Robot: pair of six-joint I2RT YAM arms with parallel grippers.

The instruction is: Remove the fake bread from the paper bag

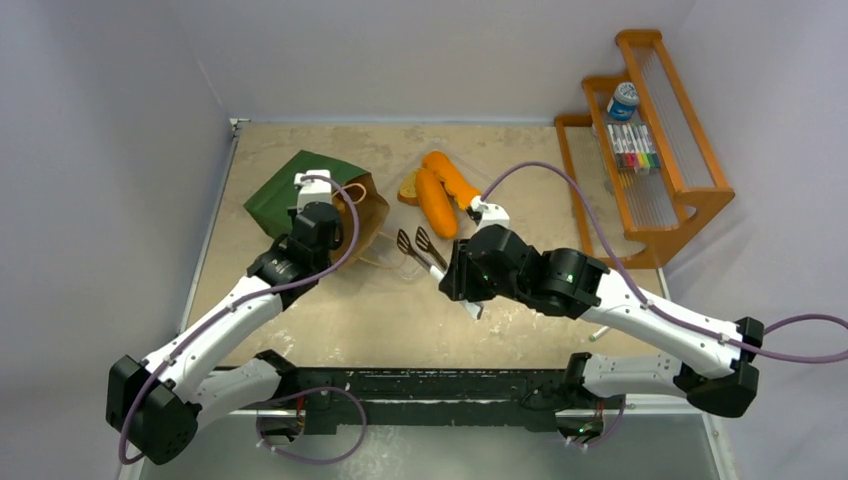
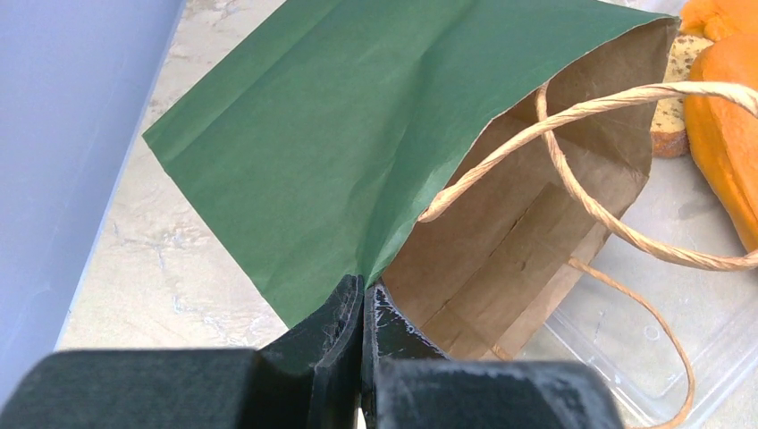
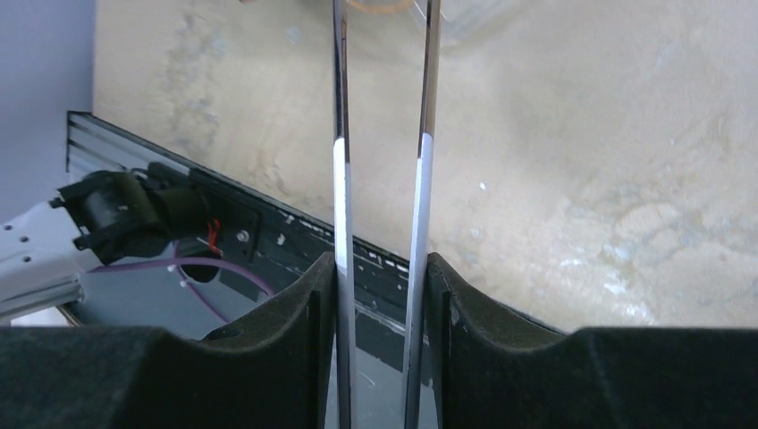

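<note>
The green paper bag (image 1: pixel 290 190) lies on its side at the left, mouth facing right, brown inside. My left gripper is shut on its rim, by a rope handle. The bag's visible interior (image 2: pixel 501 259) shows no bread. Fake breads (image 1: pixel 437 200), two orange pieces and a speckled slice (image 2: pixel 670 116), sit in a clear tray (image 1: pixel 485 175) right of the bag. My right gripper grips metal tongs (image 1: pixel 430 255), whose slotted heads point toward the bag, above the middle of the table.
A wooden rack (image 1: pixel 680 190) with markers and a jar stands at the back right. A small white pen (image 1: pixel 600 332) lies at the front right. Walls close in the left and back. The front middle table (image 1: pixel 370 330) is clear.
</note>
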